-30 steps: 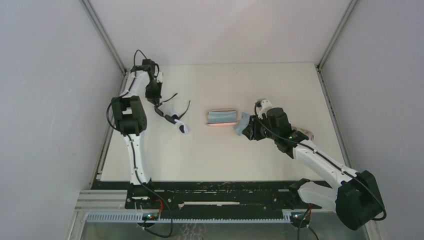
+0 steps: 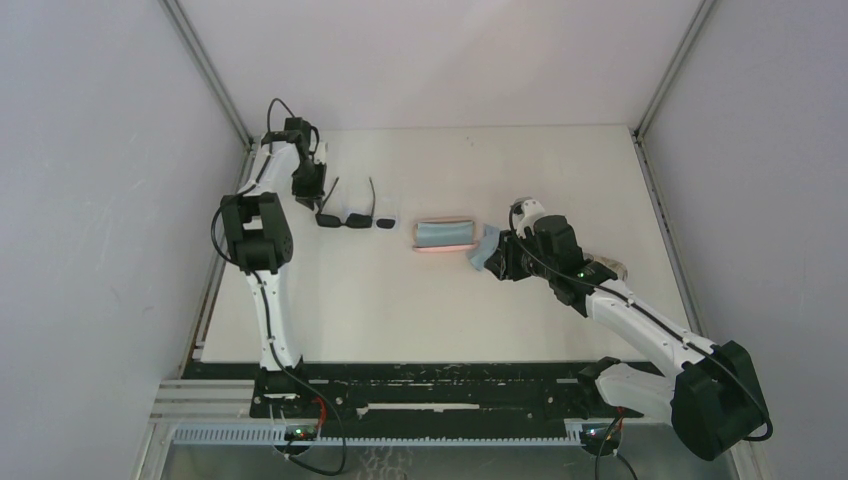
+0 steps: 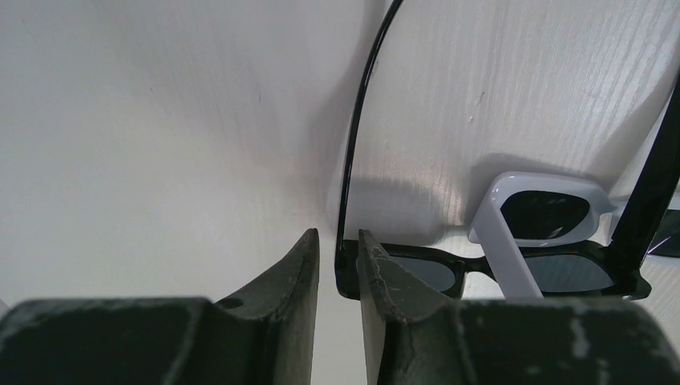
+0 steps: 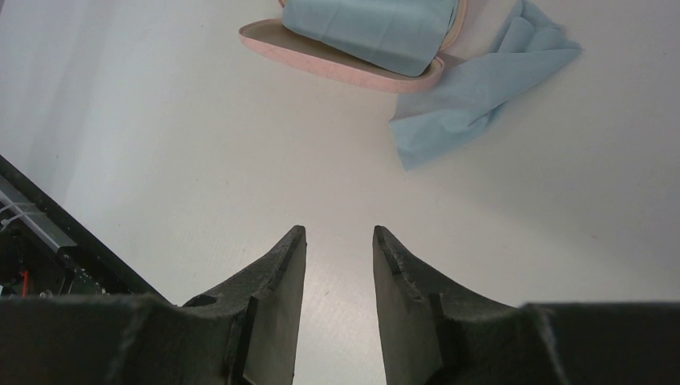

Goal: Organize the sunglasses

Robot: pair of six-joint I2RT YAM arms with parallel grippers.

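Black sunglasses lie at the left of the table, legs pointing to the back. Overlapping them are white-framed sunglasses; in the left wrist view a white leg crosses over the black frame. My left gripper is open at the left hinge corner of the black pair, its right finger partly covering that corner. Whether the fingers touch it I cannot tell. Mid-table lies an open pink case with blue-grey cloth inside. My right gripper hangs near its right side, fingers apart, with nothing but bare table between them.
A blue-grey cloth lies crumpled against the case's right end. Behind the right arm a patterned object is mostly hidden. The table's front middle and back right are clear.
Both pairs of sunglasses have swung counterclockwise, from a slant to nearly level from left to right. The white pair's outer lens has moved back and right. Right arm, case and cloth look unmoved.
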